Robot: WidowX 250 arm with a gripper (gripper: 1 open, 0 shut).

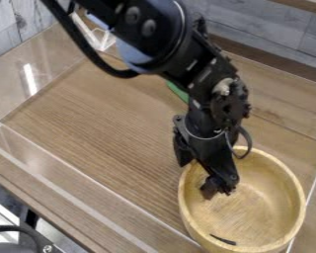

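My gripper [208,166] points down into a round yellow-tan bowl [253,217] at the right front of the table, its fingers over the bowl's back-left part. The fingers are dark and overlap one another, so what lies between them is hard to see. A short dark strip [223,239] lies on the bowl's floor near the front.
The wooden table [95,148] is clear to the left of the bowl. A green object [177,90] sits behind the arm, mostly hidden. A grey plank wall stands at the back, and a cable runs at the bottom left corner.
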